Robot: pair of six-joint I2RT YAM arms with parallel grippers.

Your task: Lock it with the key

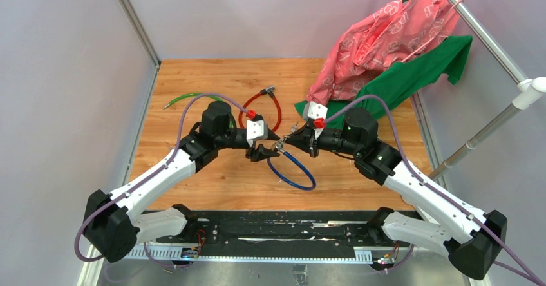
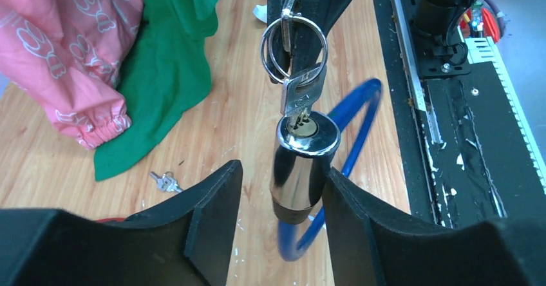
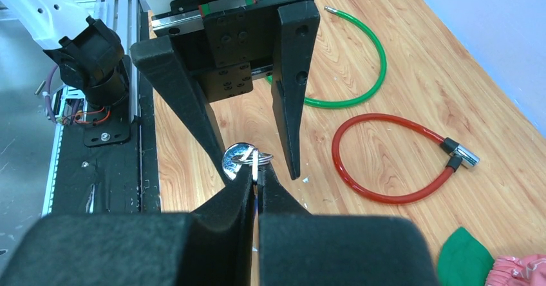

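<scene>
In the top view, my right gripper (image 1: 290,138) is shut on a key (image 2: 301,89) on a ring. The key's blade is in the top of a chrome lock cylinder (image 2: 302,176), which hangs from it with the blue cable (image 1: 293,184) below. My left gripper is part open, its fingers either side of the cylinder's lower part; whether they touch it I cannot tell. The right wrist view shows the cylinder's top (image 3: 235,160) and the ring between the two grippers.
A red cable lock (image 3: 399,199) and a green cable (image 3: 344,103) lie on the wooden table. Spare keys (image 2: 166,183) lie near the green cloth (image 2: 161,125), with pink fabric (image 1: 380,41) at the back right.
</scene>
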